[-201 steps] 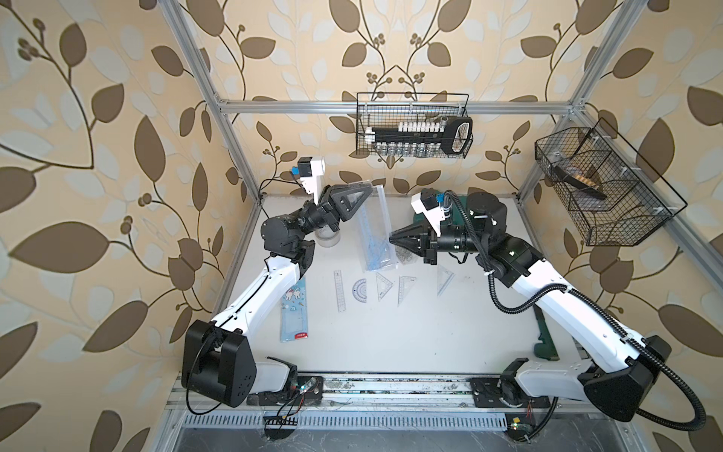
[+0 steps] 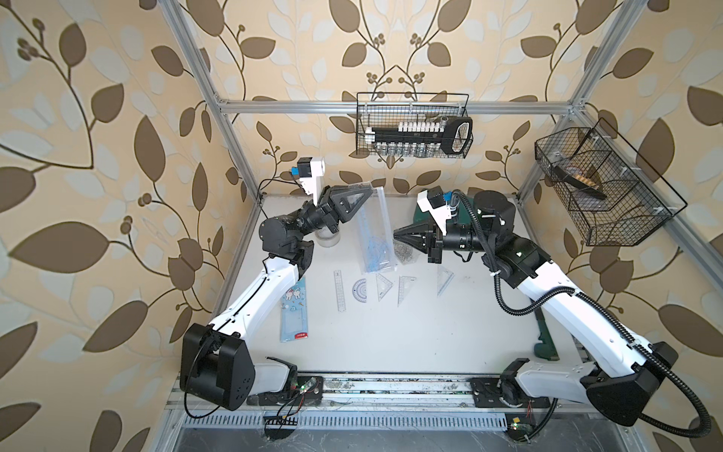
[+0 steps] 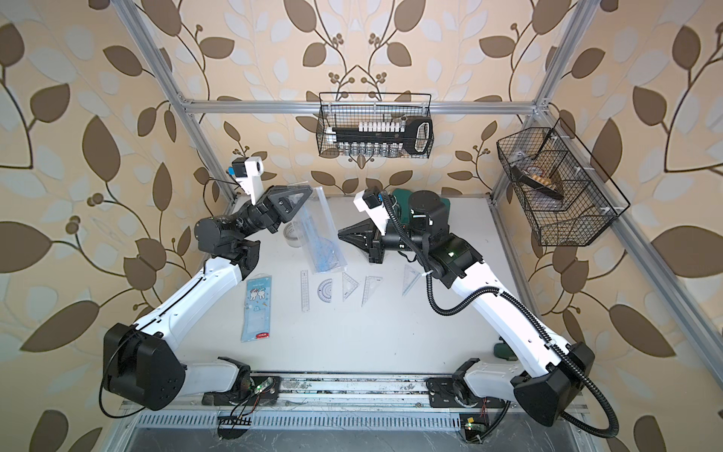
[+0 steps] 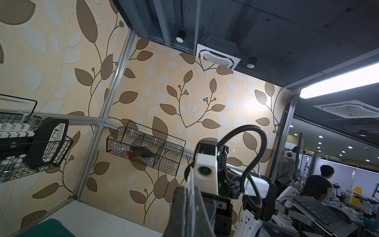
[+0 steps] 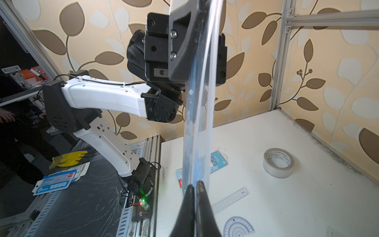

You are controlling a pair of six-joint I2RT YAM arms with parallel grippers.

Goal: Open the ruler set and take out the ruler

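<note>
My left gripper (image 2: 369,190) is shut on the top of a clear plastic pouch (image 2: 374,239), which hangs upright over the table with bluish print near its bottom. In the left wrist view the pouch's thin edge (image 4: 191,185) rises from between the fingers. My right gripper (image 3: 340,233) is shut, its tips at the pouch's side edge; whether any film is pinched there I cannot tell. Below, on the table, lie a straight ruler (image 2: 339,291), a protractor (image 2: 360,290) and several clear set squares, one of them a triangle (image 2: 406,289).
A flat blue printed package (image 3: 257,309) lies at the table's left. A tape roll (image 5: 278,162) sits to the left of the pouch. Wire baskets hang at the back (image 2: 414,128) and right (image 2: 602,184). The front middle of the table is bare.
The right gripper has shifted slightly right. The left arm and pouch have hardly moved.
</note>
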